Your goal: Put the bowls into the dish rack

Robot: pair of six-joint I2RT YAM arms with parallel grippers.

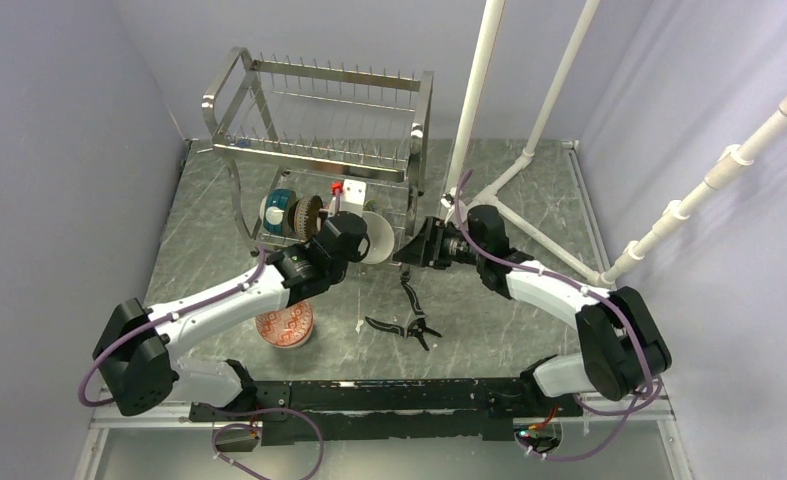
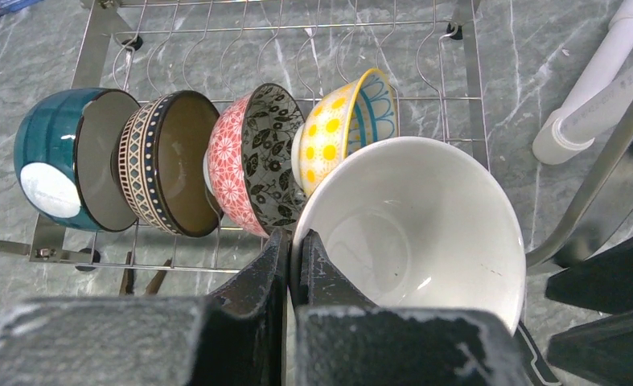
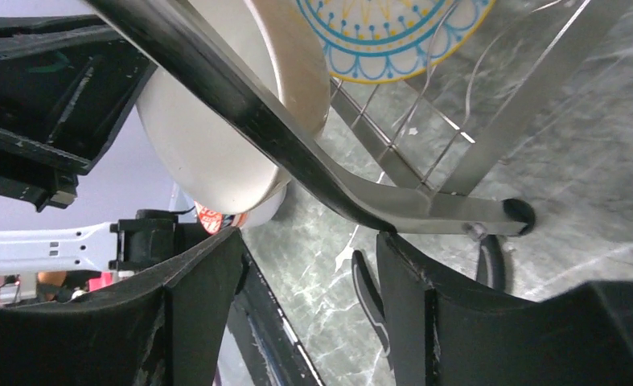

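My left gripper is shut on the rim of a white bowl (image 2: 409, 225), held low at the right end of the steel rack (image 1: 319, 151). In its wrist view a teal bowl (image 2: 47, 153), brown patterned bowl (image 2: 148, 161), pink bowl (image 2: 236, 161) and yellow dotted bowl (image 2: 329, 125) stand tilted on the lower tier. My right gripper is open just right of the rack, facing its side post, with nothing held. A red patterned bowl (image 1: 284, 323) rests on a stack on the floor at front left.
The rack's upper tier is empty. Black pruner-like tools (image 1: 417, 330) lie in front of the rack. White pipes (image 1: 559, 240) stand at the right, close to the right arm. The rack's steel side bar crosses near both grippers.
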